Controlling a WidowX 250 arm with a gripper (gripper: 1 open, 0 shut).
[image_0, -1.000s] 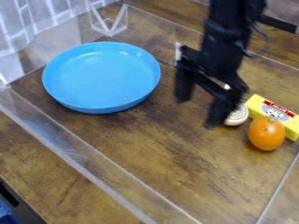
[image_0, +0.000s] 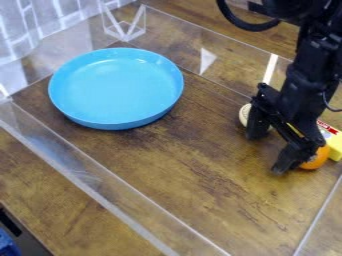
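My black gripper (image_0: 281, 135) is at the right of the camera view, low over a cluster of objects. It is open, its fingers to the left of the orange fruit-like object (image_0: 317, 160), which is partly hidden. A pale round object (image_0: 246, 114) sits just left of the gripper, partly covered. A yellow box with red markings (image_0: 329, 140) lies at the right edge, mostly behind the gripper.
A large blue plate (image_0: 116, 85) rests on the wooden table (image_0: 160, 200) at the upper left, with clear wood below it. Transparent edging runs along the left side. A blue object (image_0: 11, 240) shows at the lower-left corner.
The gripper has moved right and down from above the middle of the table onto the objects at the right, now covering much of the orange object, pale round object and yellow box.
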